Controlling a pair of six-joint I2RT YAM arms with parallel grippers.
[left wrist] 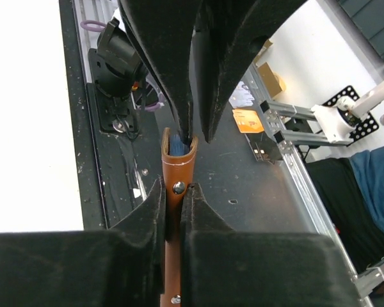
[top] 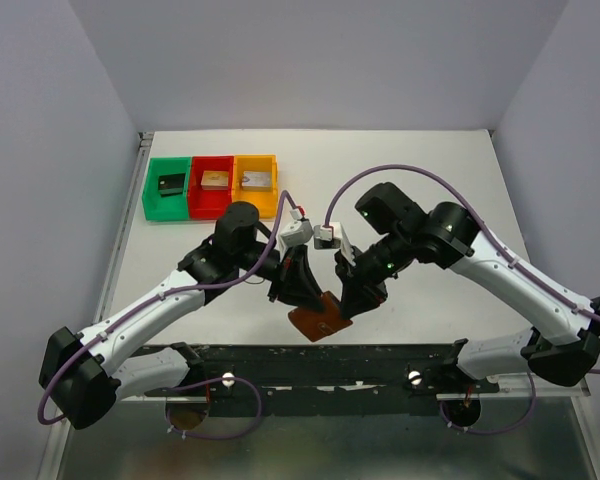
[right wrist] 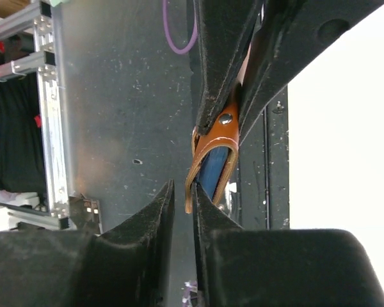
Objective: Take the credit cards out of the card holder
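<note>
The brown card holder (top: 320, 322) is tilted above the table's front edge, with my left gripper (top: 305, 298) shut on it. In the left wrist view, the holder (left wrist: 178, 167) stands edge-on between the left fingers, its mouth toward the right gripper. A dark blue card (left wrist: 177, 146) shows inside that mouth. My right gripper is slightly open, tips a little apart at the holder's mouth. One right fingertip is close beside the blue card (right wrist: 212, 167); whether it touches cannot be told. No card is clearly between the right fingers.
Green (top: 166, 209), red (top: 209, 210) and yellow (top: 253, 200) trays stand at the back left, each with a card-like item inside. Open white table (top: 400, 150) lies behind the arms. The two grippers are very close together.
</note>
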